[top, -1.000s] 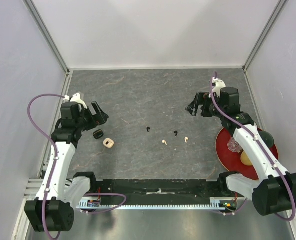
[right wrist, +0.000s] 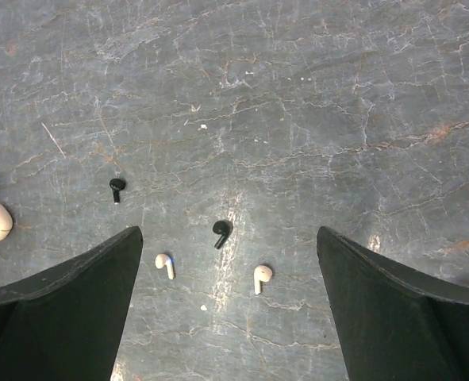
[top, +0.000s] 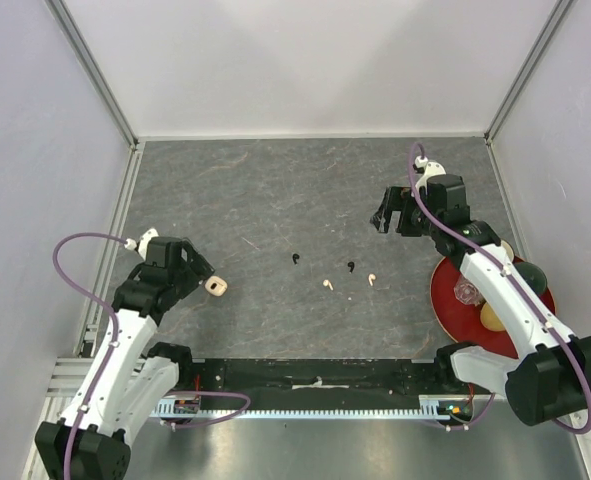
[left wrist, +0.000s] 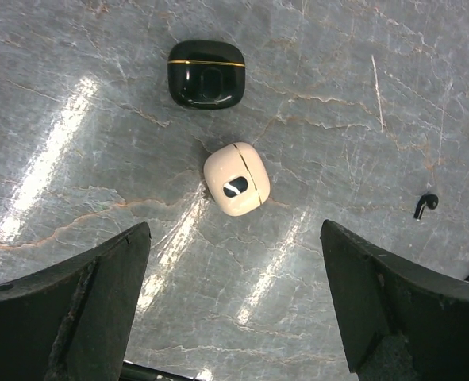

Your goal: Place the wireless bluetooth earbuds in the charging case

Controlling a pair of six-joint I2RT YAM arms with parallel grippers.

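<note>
A cream charging case (left wrist: 237,178) and, beyond it, a black charging case (left wrist: 207,79) lie in the left wrist view, both with lids closed. My left gripper is open above the table near them, nothing between its fingers. From above, the left arm hides the black case, while the cream case (top: 216,286) shows beside the fingers. Loose on the table lie two white earbuds (right wrist: 165,264) and two black earbuds (right wrist: 117,187). Over at the right, my right gripper (top: 383,212) stays open and empty, raised above the table.
A red plate (top: 451,318) carrying a green item (top: 532,279), a yellow item (top: 490,318) and a clear one (top: 466,291) sits under the right arm. The back of the grey table (top: 275,185) is clear.
My left gripper has come toward the front of the table, nearer the cream case, and its arm now covers the black case in the top view. The right arm looks almost unmoved.
</note>
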